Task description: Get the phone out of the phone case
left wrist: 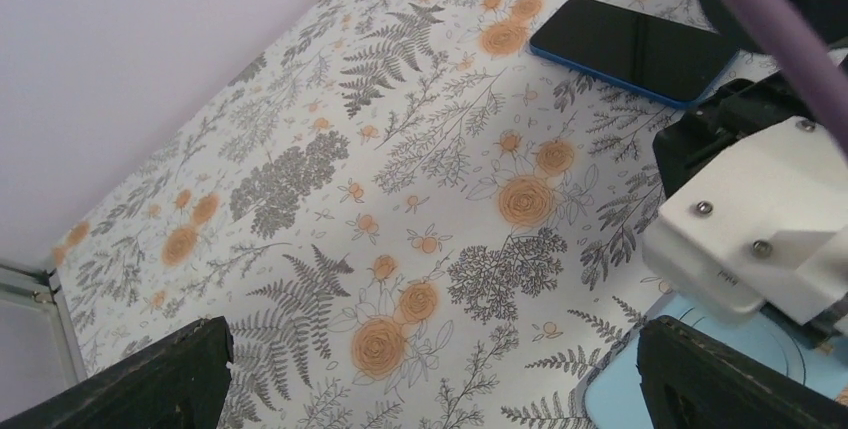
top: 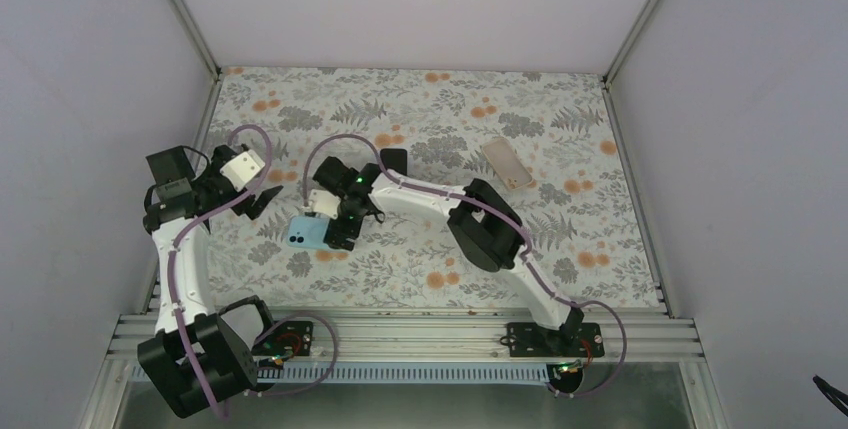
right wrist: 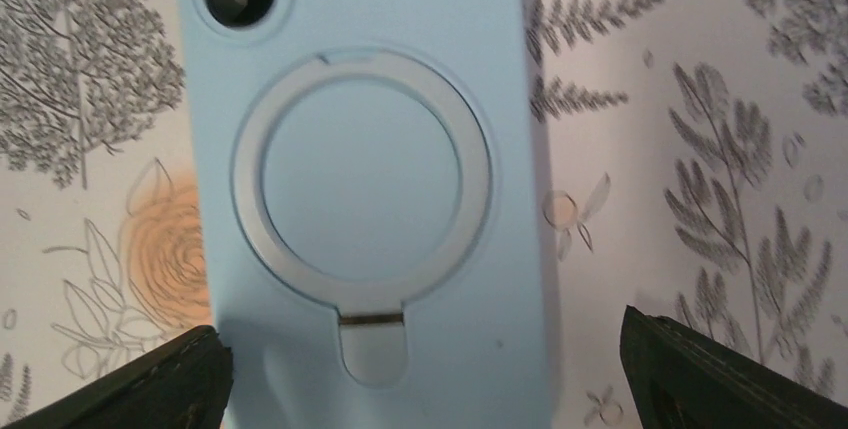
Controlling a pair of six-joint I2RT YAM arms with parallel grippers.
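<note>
A light blue phone (top: 303,233) in its case lies camera side up on the patterned table, its lower part covered by my right gripper in the top view. The right wrist view shows the cased phone (right wrist: 360,169) with its camera and pale ring, between and below the two open fingers. My right gripper (top: 341,232) hovers over the phone's right end; nothing is held. To the left and farther back, my left gripper (top: 264,201) stands open and empty. Its wrist view catches a corner of the light blue phone (left wrist: 630,384) at the lower right.
A black-screened phone with a blue edge (left wrist: 635,47) lies behind the right arm. A pale pinkish case or phone (top: 508,163) rests at the back right. The table's back and right middle are otherwise clear. White walls bound the sides.
</note>
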